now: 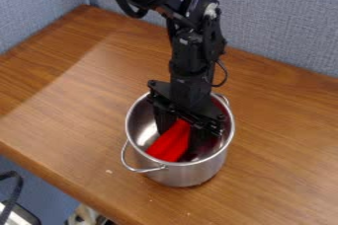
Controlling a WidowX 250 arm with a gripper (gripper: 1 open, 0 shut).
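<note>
A steel pot with wire handles stands near the front edge of the wooden table. My black gripper reaches down into it from above, shut on a red object that lies inside the pot. The fingertips are partly hidden by the object and the pot's interior, and the exact grip on it is hard to make out.
The wooden table is clear to the left and right of the pot. Padded grey walls stand behind and at the left. A dark cable shows off the table at the lower left.
</note>
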